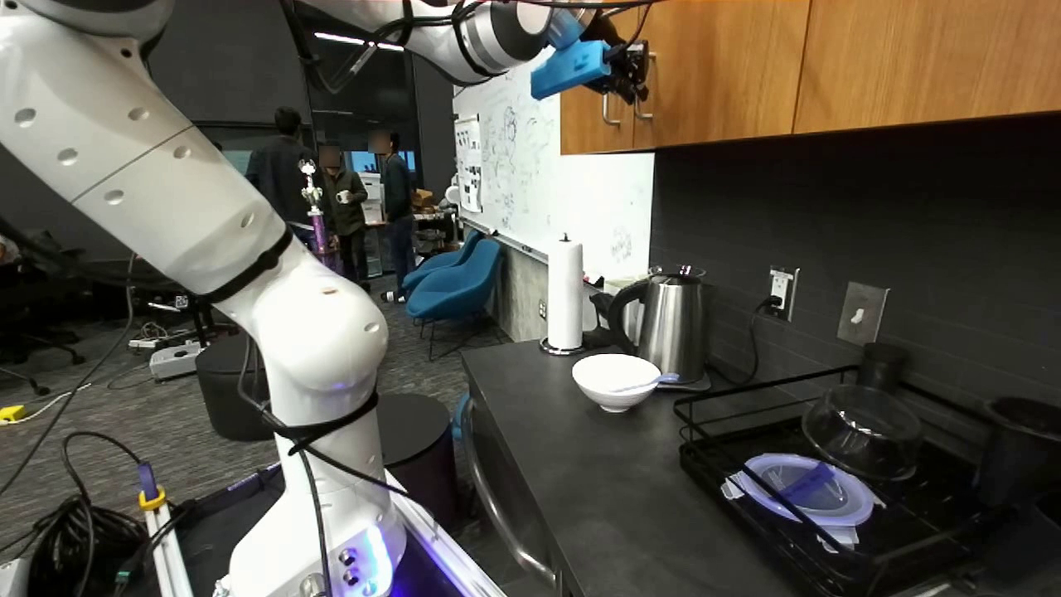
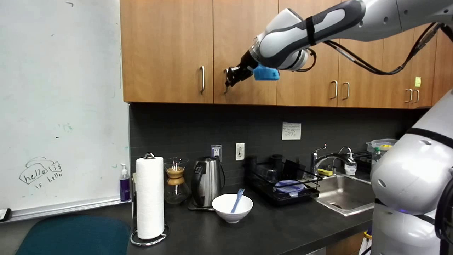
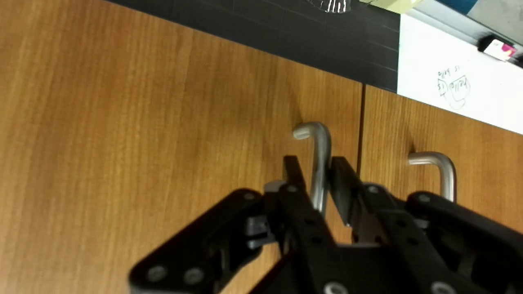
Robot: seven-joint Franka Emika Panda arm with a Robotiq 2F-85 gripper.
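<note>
My gripper is up at the wooden cabinet door [image 3: 171, 122], its two fingers on either side of the metal bar handle [image 3: 322, 147]. In the wrist view the right finger [image 3: 344, 181] looks close against the bar or touching it. A gap shows between the bar and the left finger, so the fingers are still part open. The handle's lower bend sticks out past the fingertips; its other end is hidden behind the gripper. Exterior view 2 has the gripper [image 2: 228, 76] in front of that handle, and the door is closed.
The neighbouring door's handle [image 3: 448, 176] stands just to the right in the wrist view. Below on the counter [image 2: 271, 225] are a paper towel roll [image 2: 149, 197], a kettle [image 2: 208, 180], a white bowl [image 2: 227, 208] with a blue utensil, and a dish rack [image 2: 259, 187].
</note>
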